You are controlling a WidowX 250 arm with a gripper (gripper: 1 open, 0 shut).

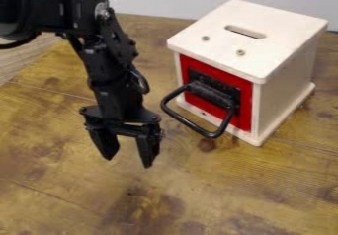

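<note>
My black gripper (123, 144) hangs low over the wooden floor at centre left, fingers pointing down and spread apart, with nothing visible between them. To its right stands a white box (280, 81) with a red front (244, 118) and a black loop handle (211, 130) sticking out toward the lower left. The gripper is left of the handle, apart from it.
The bare wooden surface (185, 199) is clear in front and at the lower right. A woven mat lies at the far left edge. A pale wall runs along the back right.
</note>
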